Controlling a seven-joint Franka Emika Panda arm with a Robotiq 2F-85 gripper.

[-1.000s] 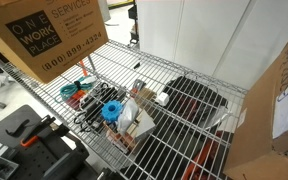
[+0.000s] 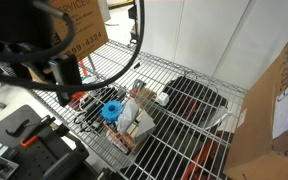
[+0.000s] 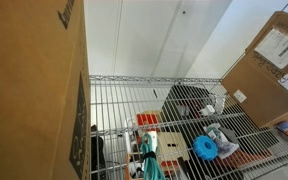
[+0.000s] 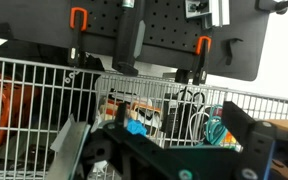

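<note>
In the wrist view my gripper hangs over the wire shelf, its dark fingers spread apart with nothing seen held between them. A blue ring-shaped roll [image 2: 111,110] lies among small items on the shelf; exterior view 2 shows the same blue roll [image 3: 205,148] beside a clear or white packet [image 3: 222,138]. Teal cable [image 3: 150,157] lies bundled left of it, with a beige box [image 3: 171,147] between. In exterior view 1 the dark arm [image 2: 19,55] fills the upper left, above the shelf's near-left part.
A large cardboard box [image 2: 274,120] stands on the shelf's right in exterior view 1. Another cardboard box [image 2: 81,25] is behind the arm. A dark base plate with clamps [image 4: 164,40] borders the shelf. Bare wire shelf [image 2: 169,140] shows between items.
The arm has come into exterior view 1 from the left, with its looping cable, and now covers much of the left cardboard box. The shelf items look unmoved.
</note>
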